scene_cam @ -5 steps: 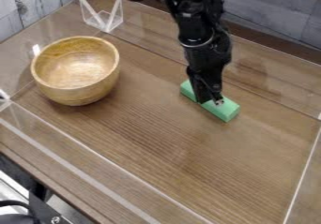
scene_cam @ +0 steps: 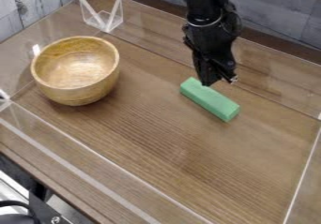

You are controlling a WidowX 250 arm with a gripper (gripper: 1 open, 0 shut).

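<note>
A green rectangular block [scene_cam: 211, 98] lies flat on the wooden table [scene_cam: 150, 162], right of centre. The black gripper [scene_cam: 220, 76] hangs just above and behind the block, apart from it in the view, its fingers pointing down. No object shows between the fingers, and it looks shut.
A yellow round bowl [scene_cam: 75, 68] sits at the left. A clear, V-shaped plastic piece stands at the back left. The front and right of the table are clear.
The gripper has moved up and back, away from over the green block, leaving the block lying in about the same place.
</note>
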